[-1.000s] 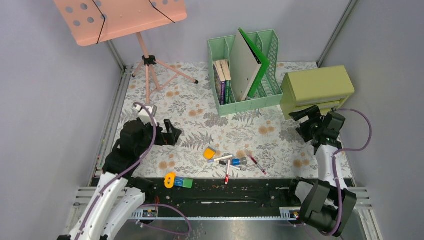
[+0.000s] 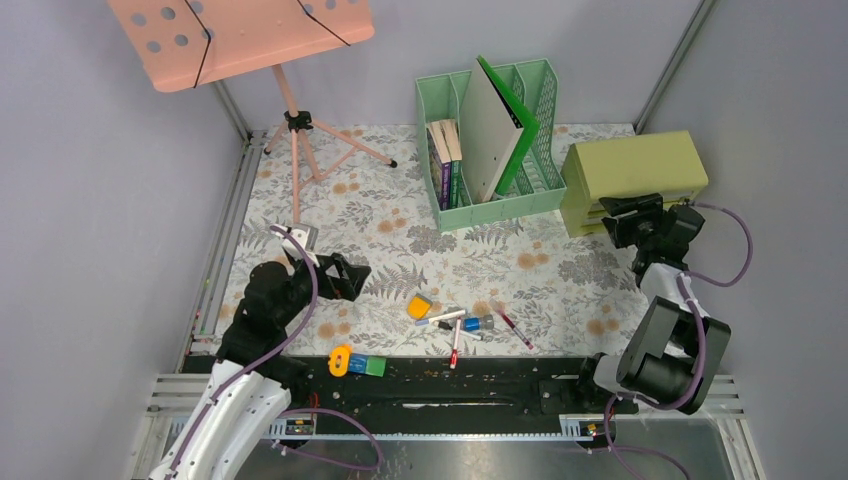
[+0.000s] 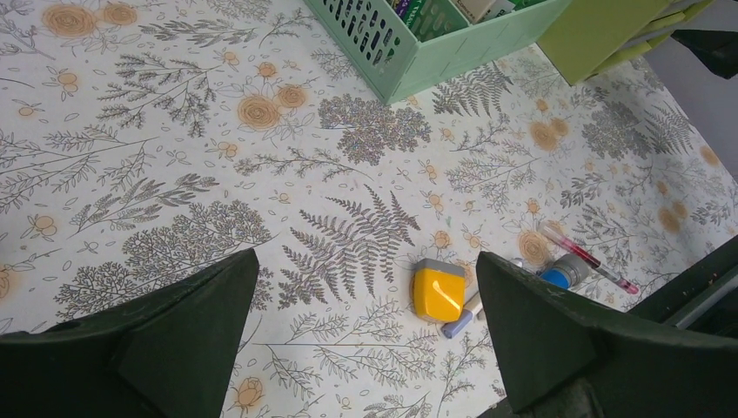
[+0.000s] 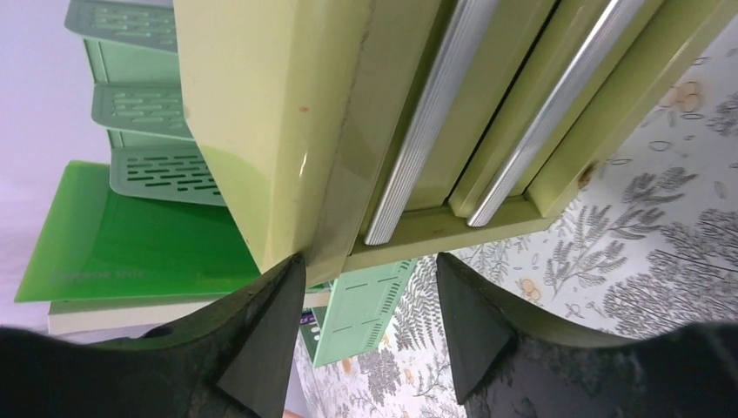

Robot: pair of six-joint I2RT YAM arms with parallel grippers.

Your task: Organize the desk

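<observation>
My right gripper stands part open at the front of a yellow-green cabinet (image 2: 630, 160), fingertips by its edge and two silver handle bars (image 4: 418, 148), nothing seen held. My left gripper (image 2: 350, 282) hangs open at the left over the desk, empty. Pens (image 2: 510, 325), an orange sharpener-like item (image 3: 438, 292) and a blue-capped bottle (image 3: 564, 272) lie at the desk's front middle. A green organizer (image 2: 500, 210) at the back holds books (image 2: 445, 160) and a green folder (image 2: 510, 140).
A pink music stand (image 2: 240, 40) stands at the back left. A yellow and blue-green item (image 2: 355, 362) lies on the front black edge. The desk's left is clear in front of the music stand.
My right gripper has moved up and toward the back, along the cabinet's front. My left gripper has shifted slightly right.
</observation>
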